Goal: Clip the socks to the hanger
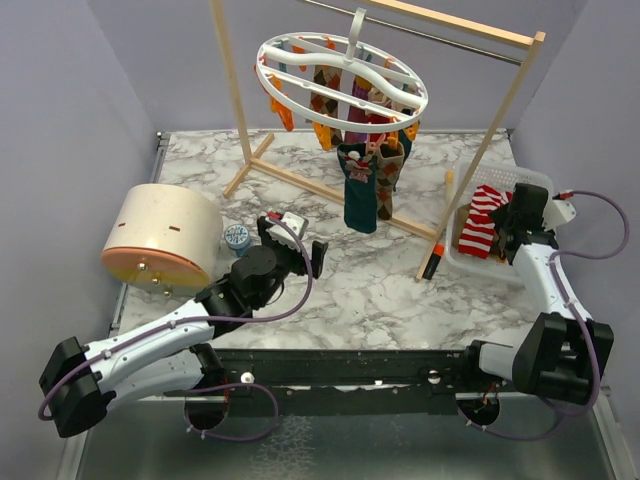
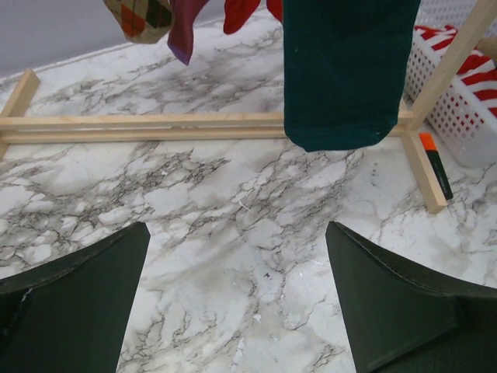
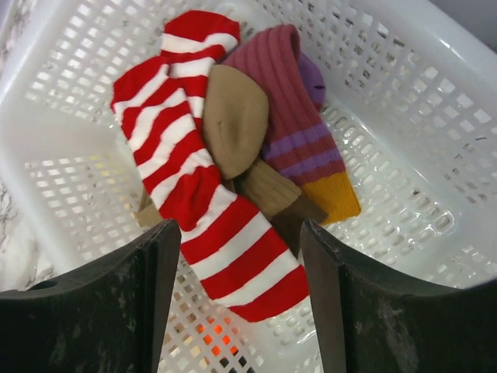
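Observation:
Socks, including a green one (image 1: 360, 200), hang from orange clips on the white oval hanger (image 1: 300, 112). My left gripper is open and empty over the marble table, in front of the hanging socks. At the right, my right gripper is over the white basket (image 1: 460, 260), its fingers apart above loose socks: red-and-white striped ones (image 3: 241, 256), a purple-maroon one with a yellow end (image 3: 303, 148) and brown ones (image 3: 233, 116). Nothing shows held between the right fingers.
A wooden frame (image 1: 482, 150) carries the hanger, its right post beside the basket. A white cylinder (image 1: 160, 235) and a blue-lidded tub (image 1: 237, 237) stand at the left. An orange-and-black tool (image 1: 434, 260) lies beside the basket. The front middle of the table is clear.

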